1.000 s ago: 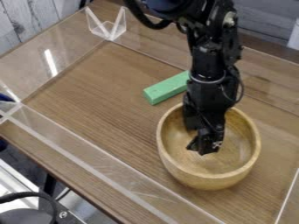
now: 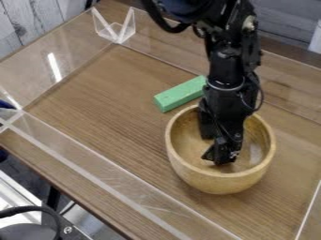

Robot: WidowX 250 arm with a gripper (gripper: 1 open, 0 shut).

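Observation:
A black robot arm reaches down from the top of the camera view, its gripper (image 2: pixel 221 148) lowered inside a round tan bowl (image 2: pixel 216 176) on the wooden table (image 2: pixel 100 112). The gripper appears open. Whether anything lies between its fingers is hard to tell, as the dark parts overlap. A green block (image 2: pixel 178 95) lies just behind and left of the bowl.
A clear plastic piece (image 2: pixel 113 28) stands at the back left. The table's left part is bare wood, with clear edging along its front left. A dark cabled object (image 2: pixel 25 225) sits at the lower left.
The bowl looks slightly narrower and shifted a little up and left. The gripper has moved slightly within it.

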